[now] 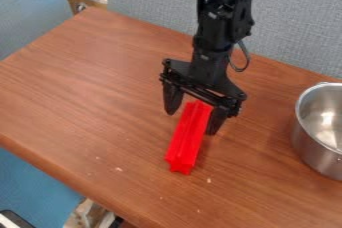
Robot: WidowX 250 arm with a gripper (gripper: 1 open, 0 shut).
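My black gripper (193, 110) hangs over the upper end of a long red bar-shaped object (187, 142) lying on the wooden table. Its two dark fingers are spread apart, one on either side of that end. Whether they touch the bar I cannot tell from this view.
A steel pot (318, 147) stands on the right of the wooden table. The left half of the table is clear. The front left edge drops to a blue surface, and a grey textured panel (294, 27) runs along the back.
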